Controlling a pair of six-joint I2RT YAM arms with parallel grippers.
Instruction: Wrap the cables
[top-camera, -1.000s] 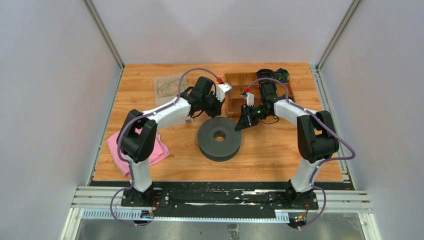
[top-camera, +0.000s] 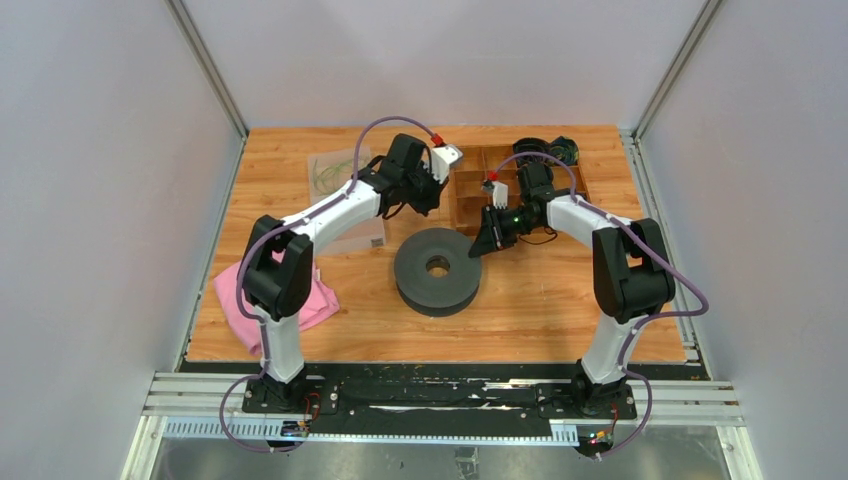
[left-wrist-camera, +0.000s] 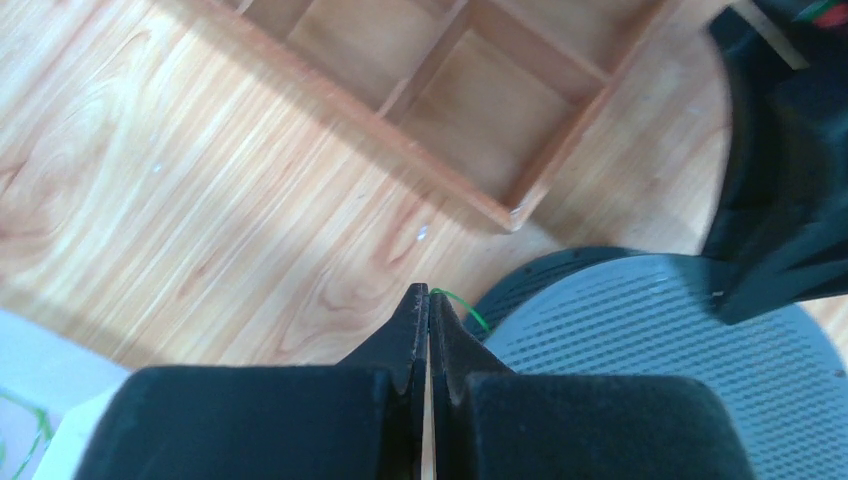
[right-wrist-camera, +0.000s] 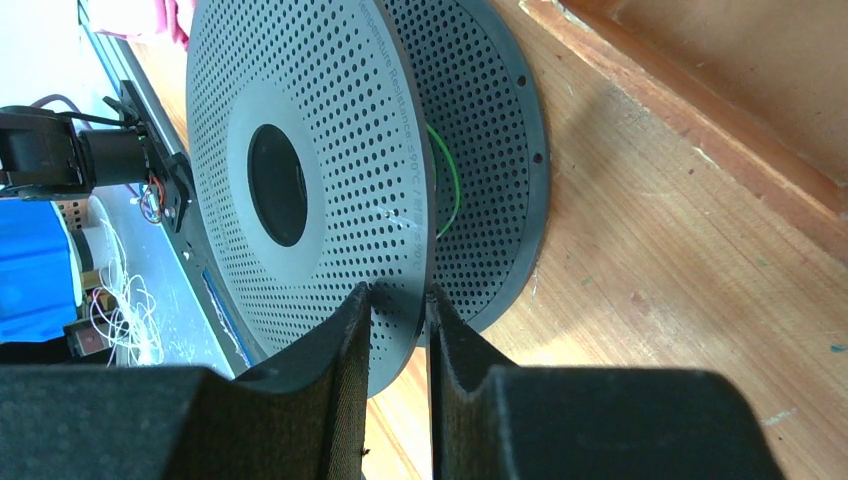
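Note:
A large dark perforated spool (top-camera: 420, 285) lies on the table, its two discs seen in the right wrist view (right-wrist-camera: 300, 250) with a green cable (right-wrist-camera: 450, 170) between them. My right gripper (top-camera: 477, 250) is shut on the rim of the spool's upper disc. My left gripper, behind and above the spool, is shut; a thin green strand (left-wrist-camera: 460, 302) runs from its fingertips toward the spool. More green cables (top-camera: 335, 172) lie in a translucent box at the back left.
A wooden compartment tray (top-camera: 470, 160) stands behind the spool, with dark coils (top-camera: 530, 148) at its back right. A pink cloth (top-camera: 245, 310) lies at front left. The table front between the arms is clear.
My left gripper has risen toward the back of the table, away from the spool. The spool has shifted very slightly backward; the right gripper stays on it.

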